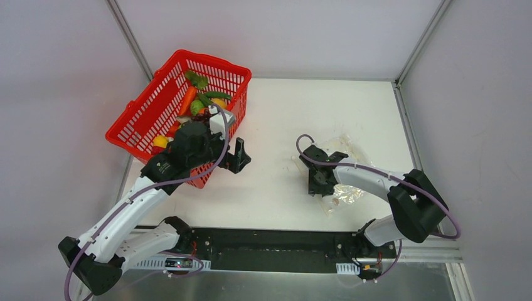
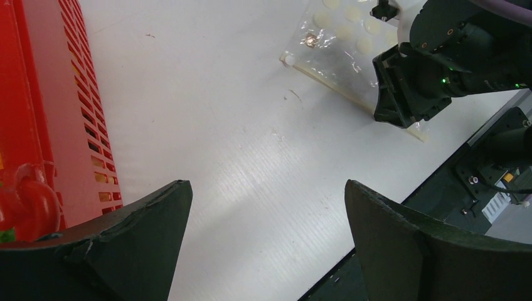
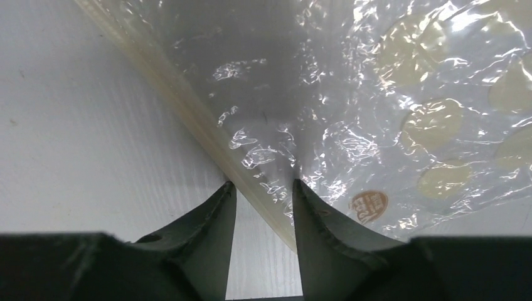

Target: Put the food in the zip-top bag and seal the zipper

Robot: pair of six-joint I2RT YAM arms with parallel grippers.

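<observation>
The clear zip top bag (image 1: 348,197) (image 2: 326,47) (image 3: 433,125) lies flat on the right of the table. My right gripper (image 1: 317,188) is down at its zipper strip (image 3: 188,106), fingertips apart, one each side of the strip's lower part; whether it pinches any film is unclear. My left gripper (image 1: 238,157) hangs open beside the red basket (image 1: 150,106) (image 2: 63,106), nothing between its fingers. The food, including a carrot (image 1: 187,100), a cucumber (image 1: 218,95) and a lemon (image 1: 160,141), lies in the basket, partly hidden by my left arm.
The middle and back of the white table (image 1: 313,106) are clear. Walls border the table at back and sides; a dark rail (image 1: 276,248) runs along the front edge.
</observation>
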